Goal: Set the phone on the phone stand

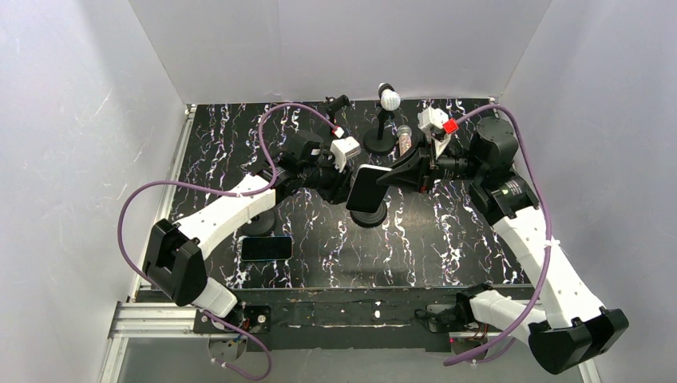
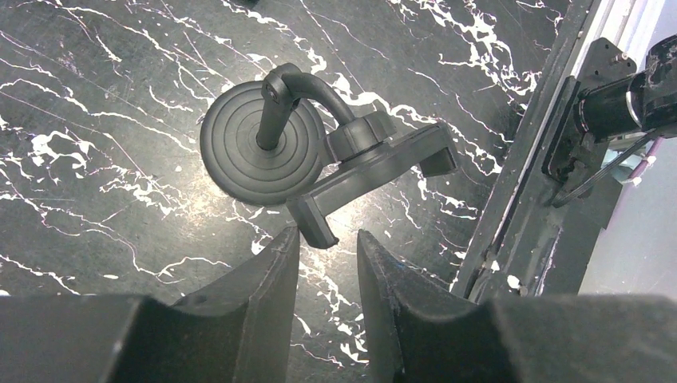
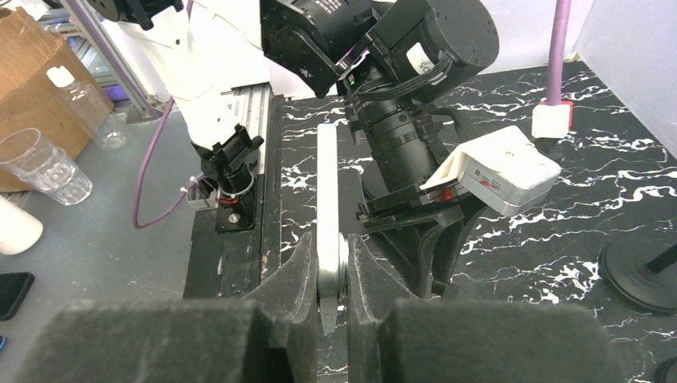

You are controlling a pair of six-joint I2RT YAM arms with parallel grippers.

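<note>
My right gripper [image 1: 385,179] is shut on a phone [image 1: 366,191], whose dark face tilts upward in the top view; in the right wrist view it shows edge-on [image 3: 328,207] between the fingers. The phone is over a stand, whose round base [image 1: 369,217] shows below it. The left wrist view shows the black stand [image 2: 375,166] with its angled holder empty, just beyond my left gripper. That gripper's fingers are part open with the end of the stand's holder between their tips. In the top view it sits left of the phone, partly hidden by its own housing.
A second phone [image 1: 267,248] lies at the front left, near a dark round base [image 1: 257,227]. A microphone [image 1: 389,102], another black stand [image 1: 338,104] and a bottle [image 1: 405,140] stand at the back. The front middle of the table is clear.
</note>
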